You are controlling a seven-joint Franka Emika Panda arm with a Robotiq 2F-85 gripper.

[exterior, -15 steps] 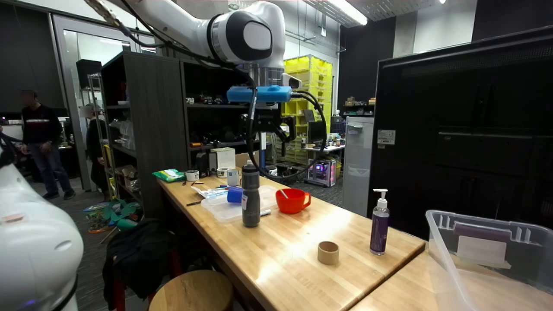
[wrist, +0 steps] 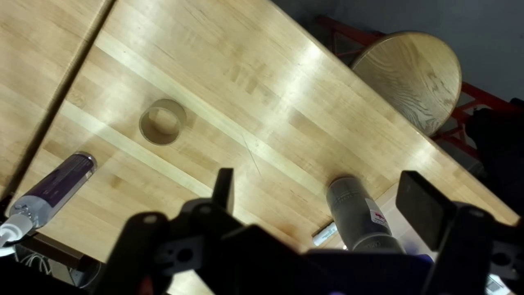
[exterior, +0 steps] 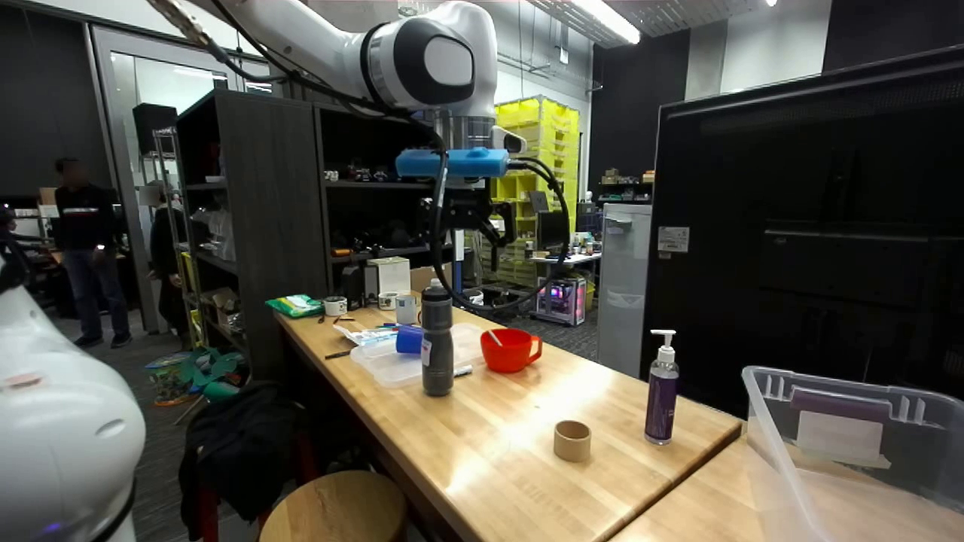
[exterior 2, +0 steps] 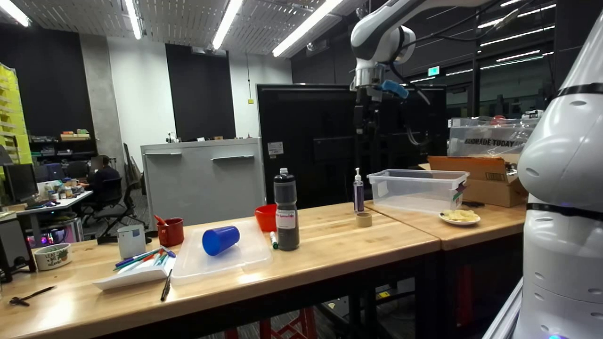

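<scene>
My gripper is open, its dark fingers wide apart and nothing held between them. It hangs high over the wooden table in both exterior views. A brown cardboard ring (exterior: pixel 571 441) stands on bare tabletop; in the wrist view the ring (wrist: pixel 162 122) lies up and left of the fingers. A grey bottle (exterior 2: pixel 286 212) stands upright near a red cup (exterior: pixel 507 351), and from above the bottle (wrist: pixel 361 214) appears close to the right finger. The pump bottle (exterior: pixel 662 388) with a purple label stands beyond the ring. A blue cup (exterior 2: pixel 220 240) lies on its side on a translucent lid (exterior 2: pixel 192 265).
A clear plastic bin (exterior 2: pixel 415 189) and a plate of yellow food (exterior 2: pixel 459 217) occupy the adjoining table. Pens, mugs and a marker (exterior 2: pixel 274 240) sit around the lid. Clear tabletop surrounds the ring. A wooden stool (wrist: pixel 410 81) stands beside the table edge.
The arm and the table objects look unmoved. Only a person in the left background has shifted position.
</scene>
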